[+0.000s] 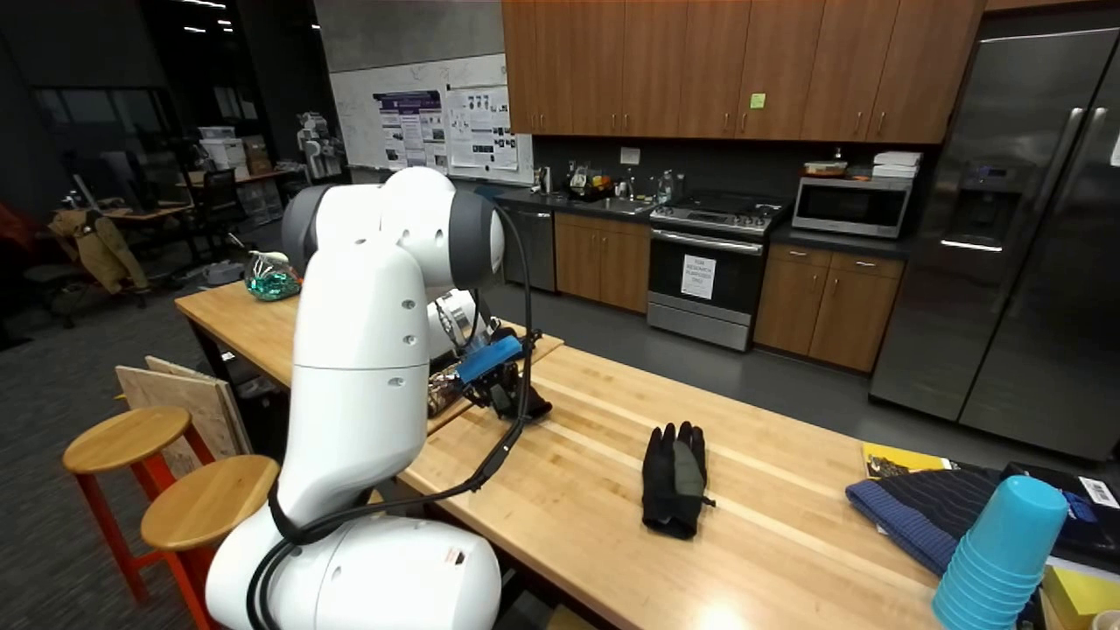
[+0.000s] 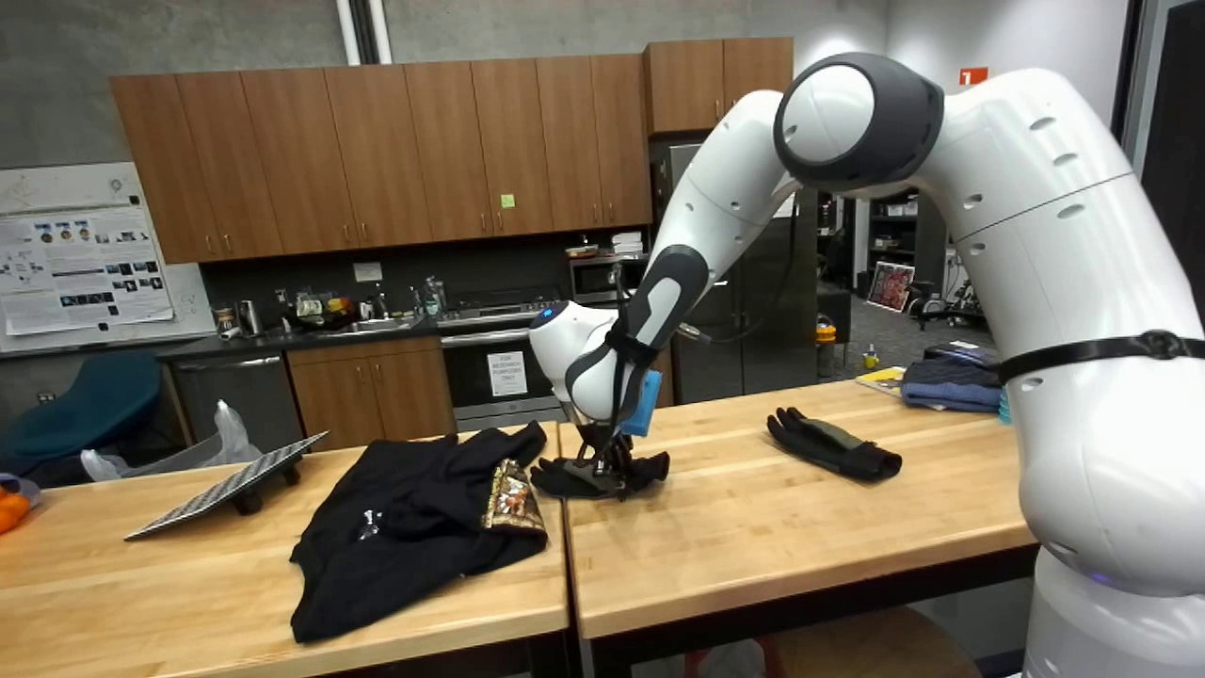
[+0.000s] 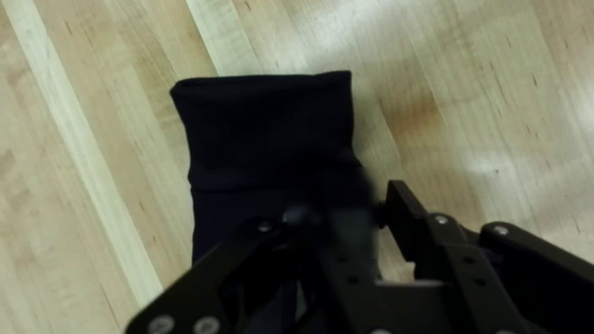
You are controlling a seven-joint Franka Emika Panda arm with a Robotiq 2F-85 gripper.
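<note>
A black glove (image 2: pixel 570 479) with a grey panel lies across the near-left end of the right-hand tabletop. My gripper (image 2: pixel 610 473) points down right at it, over its middle. In the wrist view the glove's dark cuff (image 3: pixel 267 128) shows flat on the wood, and the gripper overlaps the part below the cuff. The fingers are dark and blurred against the black fabric, so whether fabric sits between them is unclear. A second black and grey glove (image 1: pixel 674 478) lies palm side up, farther along the table, apart from the gripper.
A black garment (image 2: pixel 412 514) with a patterned patch is spread on the left table (image 2: pixel 68 565), beside a tilted patterned board (image 2: pixel 232 486). Stacked blue cups (image 1: pixel 997 556) and a knit hat (image 1: pixel 924 509) occupy the far right end. Bare wood separates the two gloves.
</note>
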